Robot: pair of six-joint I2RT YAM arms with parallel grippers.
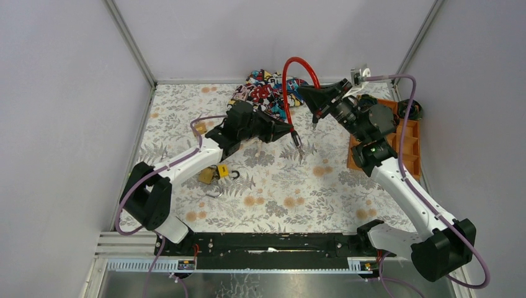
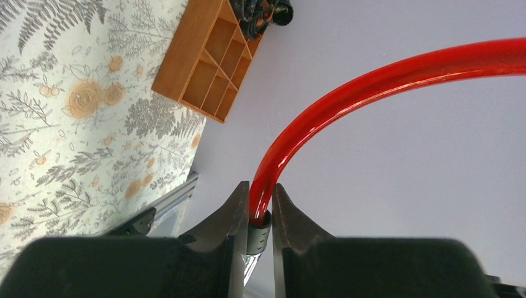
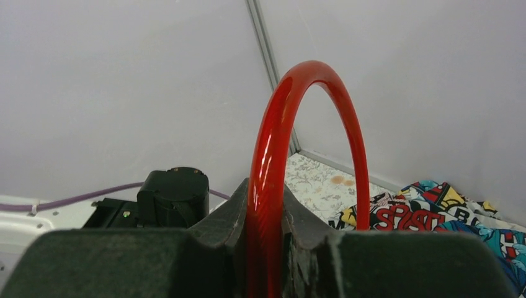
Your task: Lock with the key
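A red cable lock (image 1: 286, 93) arches up between my two grippers. My left gripper (image 1: 290, 128) is shut on one end of it, by the dark collar (image 2: 257, 238). Below that end, in the top view, hang a metal lock body and keys (image 1: 300, 151). My right gripper (image 1: 316, 102), to the right and a little farther back, is shut on the cable near its other end; a short metal tip (image 1: 314, 124) points down beneath it. The two ends are apart. In the right wrist view, the red cable (image 3: 267, 143) rises between the fingers, its lower end hidden by them.
Several padlocks (image 1: 206, 175) lie on the left of the flowered table (image 1: 273, 198). A patterned cloth (image 1: 260, 93) is bunched at the back. The wooden compartment box (image 1: 409, 149) stands at the right, partly behind my right arm. Table space in front is clear.
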